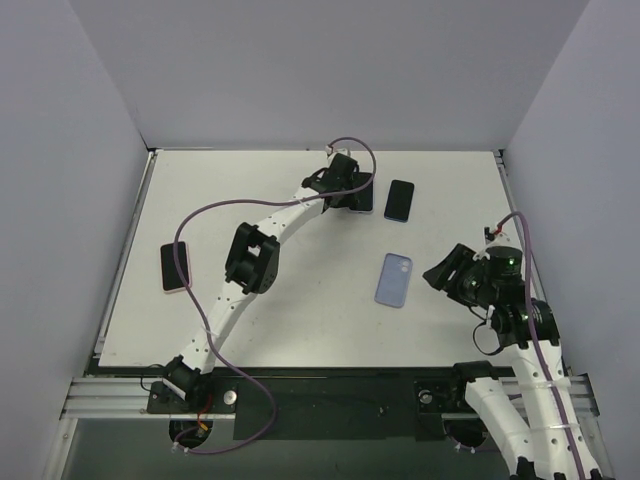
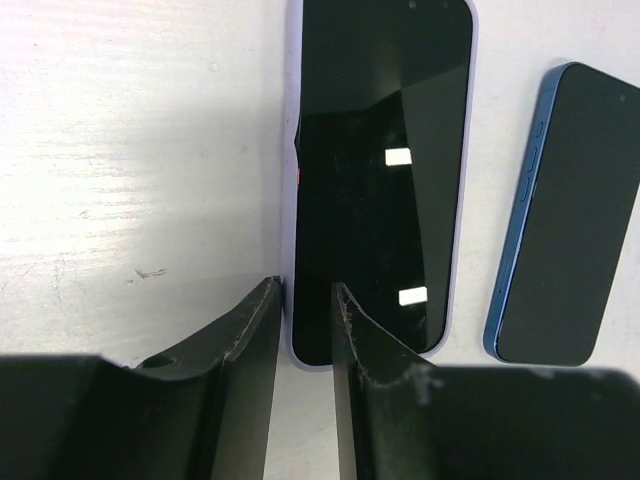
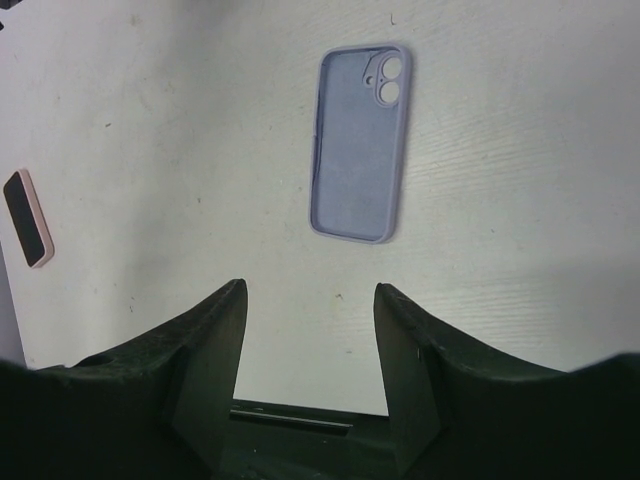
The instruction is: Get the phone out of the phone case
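Observation:
A black-screened phone [image 2: 350,220] lies inside a lavender phone case [image 2: 289,215], whose rim shows around its edges. In the top view this cased phone [image 1: 366,196] is at the back, partly hidden by my left arm. My left gripper is at the case's lower left edge, its fingertips close together with the rim between them, shut on it. One fingertip is outside the case and the other over the screen. Far off at the right side, my right gripper stands open and empty.
Right of the cased phone lies a bare blue-edged phone [image 2: 570,215]. An empty lavender case [image 3: 355,150] lies at centre right. A pink-edged phone [image 1: 175,267] rests at the left. Mid-table is clear.

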